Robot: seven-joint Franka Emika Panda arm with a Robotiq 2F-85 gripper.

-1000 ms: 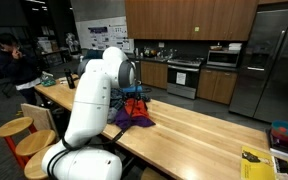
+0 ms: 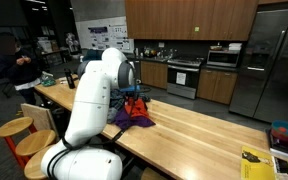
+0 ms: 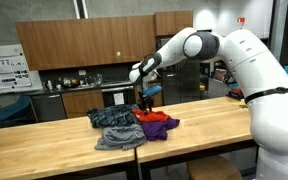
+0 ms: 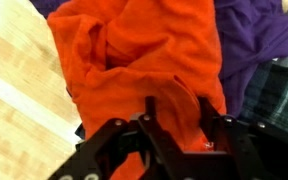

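Observation:
A bright orange-red cloth [image 4: 124,95] lies crumpled on the table, seen close up in the wrist view. My gripper is right over it, pointing down. Its fingertips stand part open, apart from each other, with a raised fold of the orange cloth between them. Whether the pads press on that fold does not show. In exterior view 2 the gripper [image 3: 144,102] is low over the cloth heap, with the orange cloth [image 3: 190,113] reaching out to its right.
Purple cloth [image 3: 158,130] lies under and beside the orange one. A grey cloth [image 3: 132,134] and a dark cloth [image 3: 112,116] are to its left in exterior view 2. The wooden table [image 2: 189,135] is bare to the right, with a yellow item [image 2: 256,163] near its corner.
Little differs in exterior view 1. The arm and the cloth heap stand in nearly the same place; any finger movement is too small to see there.

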